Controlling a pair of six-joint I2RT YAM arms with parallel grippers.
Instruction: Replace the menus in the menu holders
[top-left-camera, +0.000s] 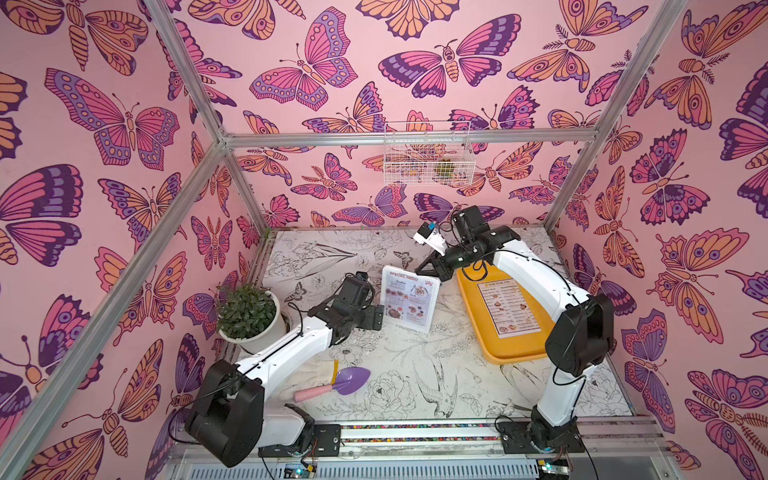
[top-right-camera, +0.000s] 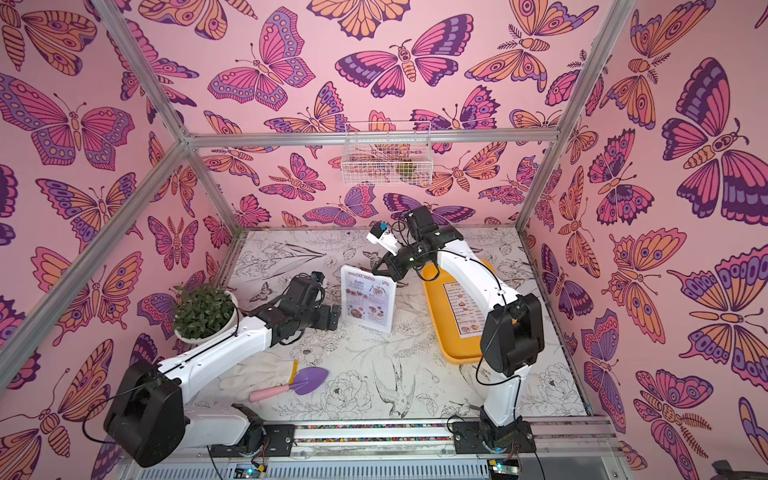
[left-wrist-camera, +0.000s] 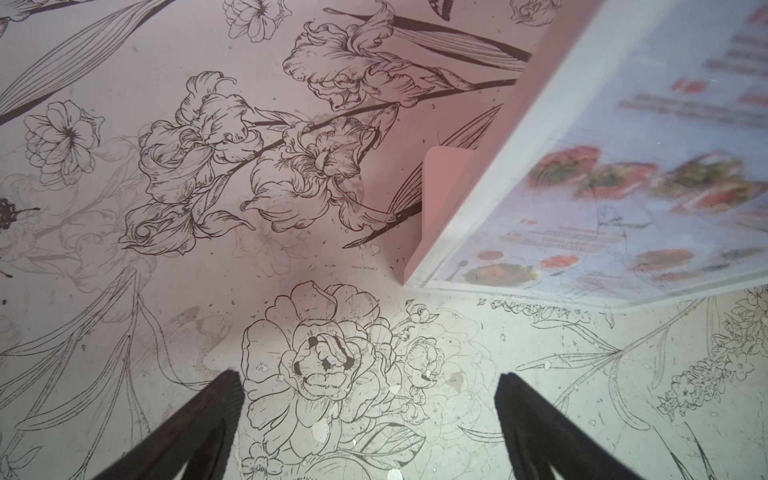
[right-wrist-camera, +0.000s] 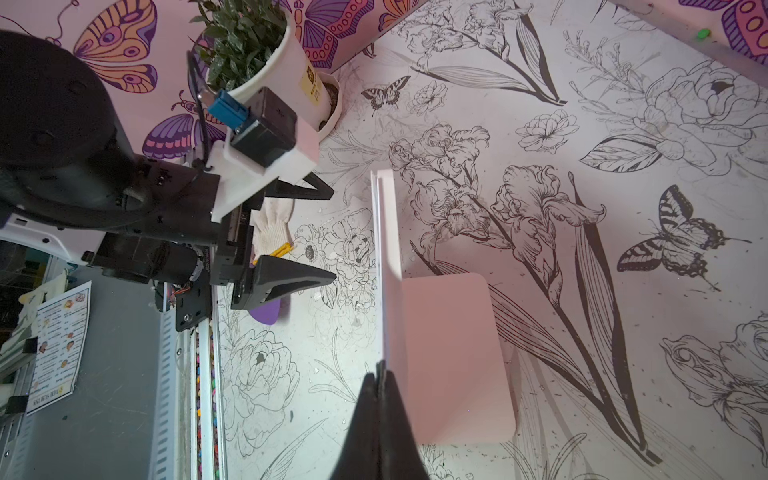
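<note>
A white menu holder (top-left-camera: 410, 313) stands upright mid-table, with a printed menu (top-left-camera: 408, 296) inside its frame. In the right wrist view the holder (right-wrist-camera: 390, 264) appears edge-on, its flat foot on the table. My right gripper is at the holder's upper edge, fingertips together; the menu is not between them. My left gripper is open, left of the holder and apart from it, with bare table between its fingers. A second menu sheet (top-left-camera: 508, 307) lies in the yellow tray (top-left-camera: 524, 349) on the right.
At the left edge stands a potted plant (top-left-camera: 248, 312). A purple trowel (top-left-camera: 350, 380) and a pale glove (top-right-camera: 252, 376) lie front left. A wire basket (top-left-camera: 428, 166) hangs on the back wall. The front middle of the table is free.
</note>
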